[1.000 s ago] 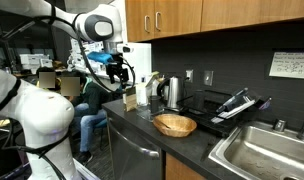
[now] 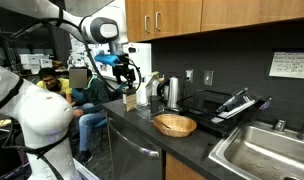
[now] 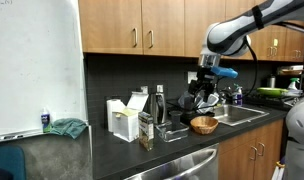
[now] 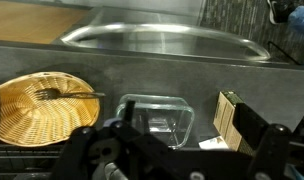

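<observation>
My gripper is open above the counter, with nothing held between its fingers. Below it in the wrist view is a clear plastic container (image 4: 164, 118). To the left of that, a round wicker basket (image 4: 37, 108) has a fork (image 4: 67, 94) lying in it. A box with a green edge (image 4: 230, 120) stands to the right, partly covered by one finger. Exterior view 2 shows the gripper (image 3: 196, 98) well above the counter, near the basket (image 3: 204, 125).
A metal kettle (image 2: 174, 92) and a black dish rack (image 2: 235, 108) stand along the back wall. The sink (image 2: 262, 150) is at the right. Wall cabinets (image 3: 157, 30) hang above. Bare counter (image 3: 107, 160) lies at the left in exterior view 2.
My arm's head has shifted and tilted slightly, with the gripper a little lower. A seated person at the left now shows their face. The basket has not moved.
</observation>
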